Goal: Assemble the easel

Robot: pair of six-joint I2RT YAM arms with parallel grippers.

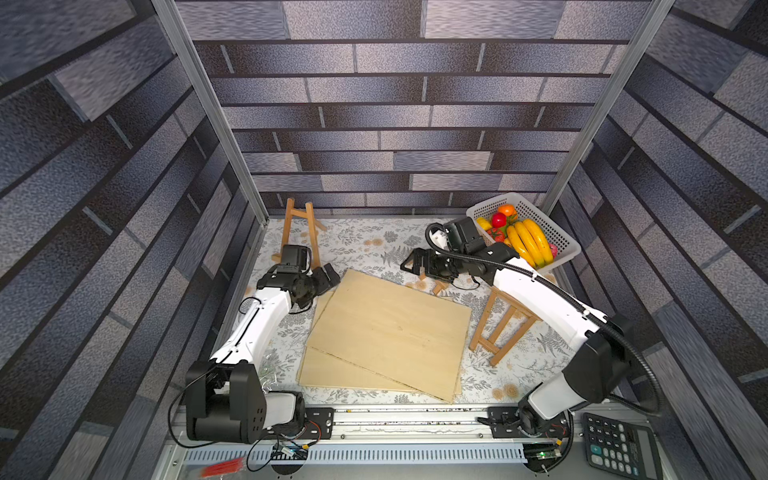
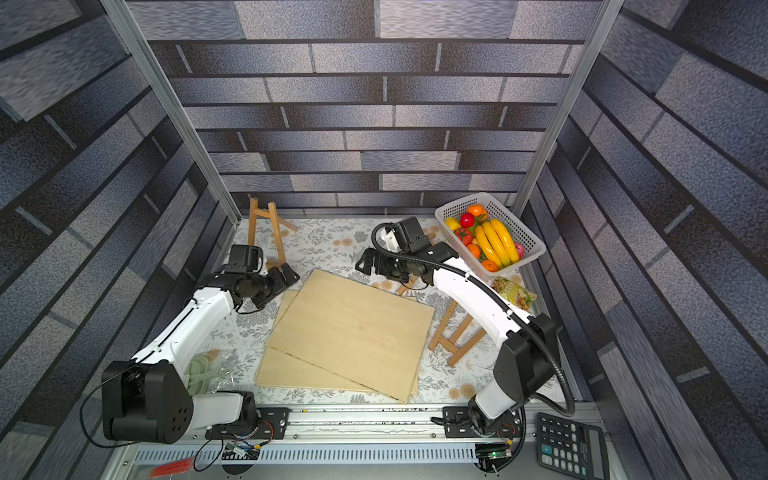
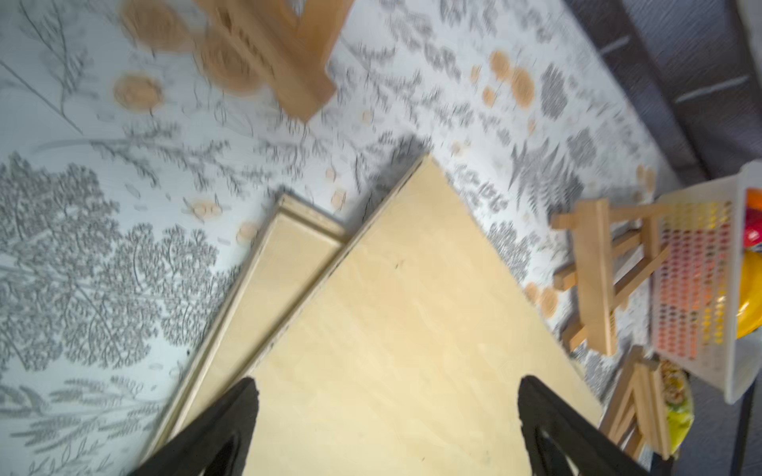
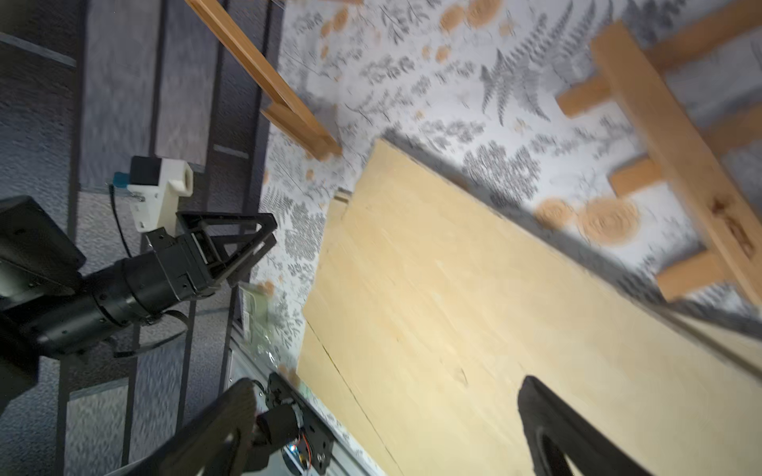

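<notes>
One wooden easel [image 1: 310, 232] stands upright at the back left of the table. A second wooden easel [image 4: 674, 150] lies beyond the boards' far edge, partly behind my right arm in the top views. To the right of the boards is a third wooden easel [image 1: 502, 328]. Two flat plywood boards [image 1: 392, 328] lie stacked askew mid-table. My left gripper is open above the boards' left corner, close in front of the first easel, with nothing between its fingers. My right gripper, also open and empty, hangs over the area behind the boards.
A grey basket [image 2: 532, 232] of toy fruit sits at the back right, with a colourful packet [image 2: 514, 293] just in front of it. A pale green item [image 2: 204, 372] lies at the front left. Patterned cloth is bare between the two back easels.
</notes>
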